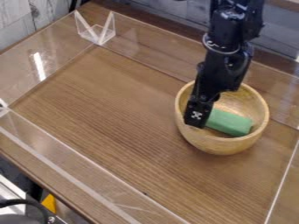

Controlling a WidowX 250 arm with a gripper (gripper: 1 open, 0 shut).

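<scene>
My black gripper (209, 105) hangs over the left part of a wooden bowl (256, 107) on the right side of the table, its fingers open and reaching down to about the bowl's rim and inside. A green block (232, 124) lies in the bowl, to the right of the fingertips. Whether the fingers touch the bowl is unclear.
The wooden table (93, 131) is largely clear to the left and front. A clear plastic V-shaped holder (96, 26) stands at the back left. A wall runs along the back edge. Dark and yellow items show at the lower-left corner.
</scene>
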